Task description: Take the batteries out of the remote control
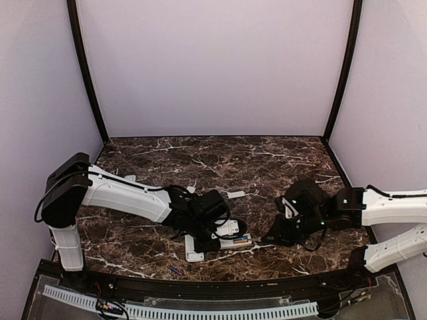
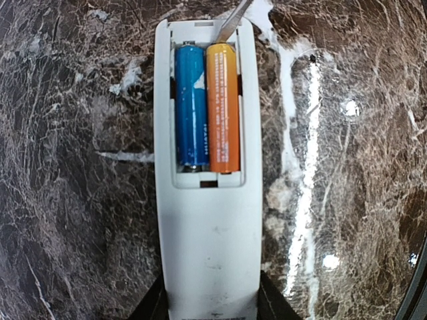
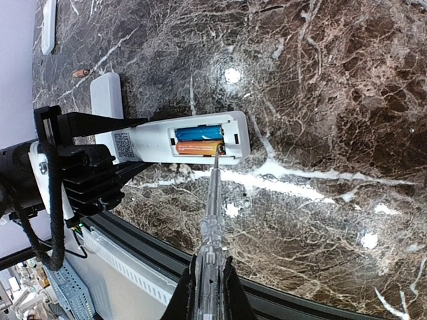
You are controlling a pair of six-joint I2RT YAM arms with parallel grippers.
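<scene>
The white remote (image 2: 208, 240) has its battery bay open, holding a blue battery (image 2: 192, 107) and an orange battery (image 2: 223, 107). My left gripper is shut on the remote's body; it also shows in the right wrist view (image 3: 140, 143). My right gripper is shut on a clear screwdriver-like tool (image 3: 213, 207), whose metal tip (image 2: 233, 20) touches the bay's end by the orange battery's top.
A white piece (image 3: 105, 97) lies under the left arm beside the remote. Another white piece (image 1: 235, 195) lies farther back, and a small battery (image 1: 175, 271) near the front edge. The table's back and right are mostly clear.
</scene>
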